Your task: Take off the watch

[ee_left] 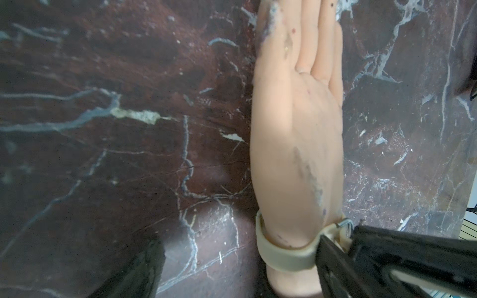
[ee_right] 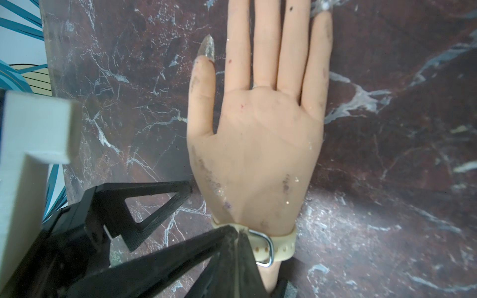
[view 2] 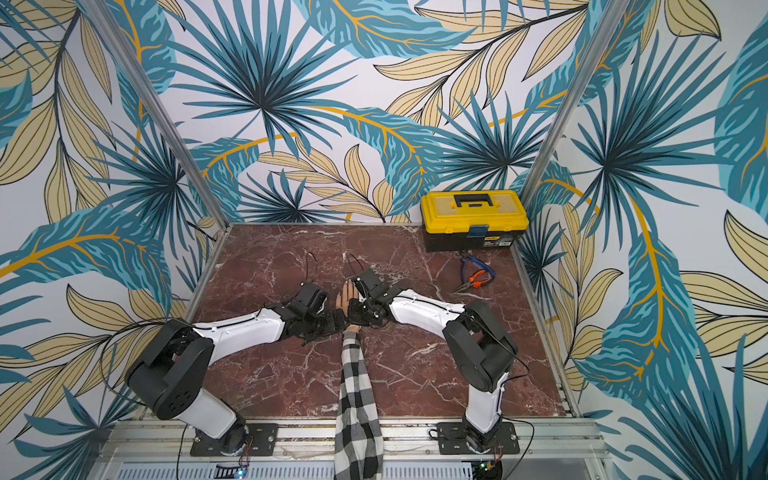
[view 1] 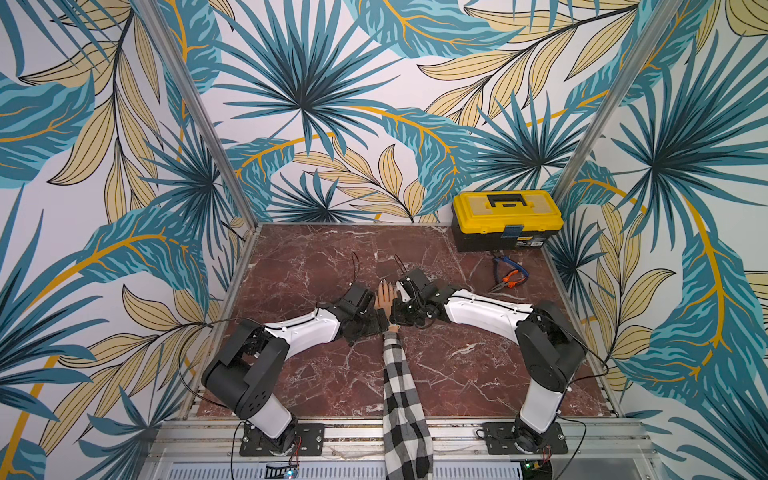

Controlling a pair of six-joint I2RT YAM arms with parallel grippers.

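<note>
A mannequin hand (ee_right: 258, 164) lies flat on the marble table, its checked sleeve (view 1: 406, 408) running toward the front edge. Around its wrist sits the watch's cream strap, with a metal buckle (ee_right: 268, 248) visible in the right wrist view; the watch face is hidden. My left gripper is open at the left of the wrist, one finger (ee_left: 330, 268) overlapping the strap in view. From the right, my right gripper is shut, its tips over the strap beside the buckle. Whether any strap is pinched there is hidden.
A yellow and black toolbox (view 1: 506, 217) stands at the back right, with orange and blue pliers (view 1: 510, 276) in front of it. Both grippers are close together at the wrist. The table's left side and front are otherwise clear.
</note>
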